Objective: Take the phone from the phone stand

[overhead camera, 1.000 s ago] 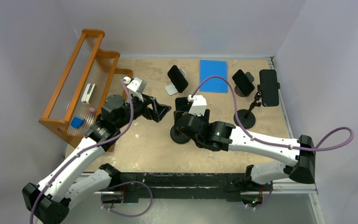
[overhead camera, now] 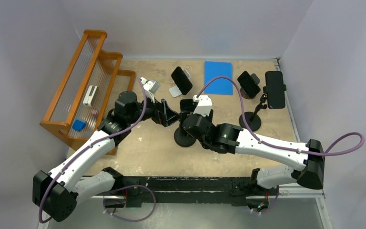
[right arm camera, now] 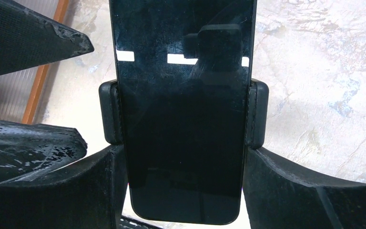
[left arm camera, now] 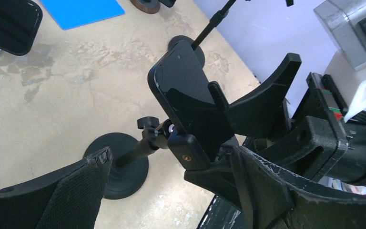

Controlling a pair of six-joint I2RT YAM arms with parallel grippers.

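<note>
The black phone (right arm camera: pixel 186 119) is upright in the side clamps (right arm camera: pixel 259 114) of its stand, whose round base (left arm camera: pixel 116 179) rests on the table. My right gripper straddles the phone's lower part, one finger at each long edge; whether the pads press on it cannot be told. In the left wrist view the same phone (left arm camera: pixel 186 90) leans in the clamp. My left gripper is open, its fingers spread wide and nothing between them. From above, the left gripper (overhead camera: pixel 170 114) points at the stand from the left, close to the right one.
A wooden rack (overhead camera: pixel 83 95) stands at the left. Other phones on stands are at the back (overhead camera: pixel 182 81), back right (overhead camera: pixel 249 85) and far right (overhead camera: pixel 275 89). A blue sheet (overhead camera: pixel 218 78) lies at the back; the front of the table is clear.
My left arm has moved right, bringing its open gripper closer to the stand. The right arm has shifted only slightly at the phone.
</note>
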